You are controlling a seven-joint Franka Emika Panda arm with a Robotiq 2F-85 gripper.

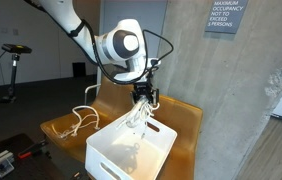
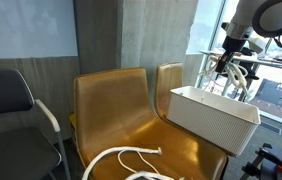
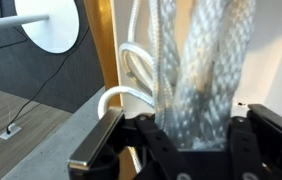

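My gripper (image 1: 146, 97) is above the white bin, its fingers pointing down. White rope (image 3: 216, 60) runs in thick strands right at the fingers in the wrist view, and the gripper is shut on it. In exterior view 1 the rope bundle (image 1: 138, 114) hangs from the fingers down into the opening of the bin (image 1: 109, 163). Strands of rope (image 2: 241, 76) also show over the bin (image 2: 219, 118) in exterior view 2. The exact grip point between the fingers is partly hidden by the rope.
More white rope (image 2: 119, 153) lies loose on the brown chair seat (image 2: 193, 150) beside the bin. A dark chair (image 2: 16, 125) stands apart at the left of exterior view 2. The concrete wall (image 1: 221, 100) is behind the chairs.
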